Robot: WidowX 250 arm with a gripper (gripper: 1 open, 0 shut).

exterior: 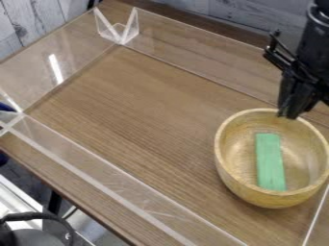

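Observation:
A tan round bowl (pixel 240 173) sits on the right side of the wooden tray or board. Inside it lies a long green bar (pixel 268 163), flat on the bottom. The robot's gripper (pixel 290 110) hangs just above the bowl's back rim at the upper right, black, with its fingertips close together. It looks shut, and nothing shows between its fingers.
The wooden surface (pixel 122 115) is clear to the left and middle. Clear plastic corner pieces (pixel 118 29) stand at the back left and left edge. A black cable or mount (pixel 26 231) is at the bottom left.

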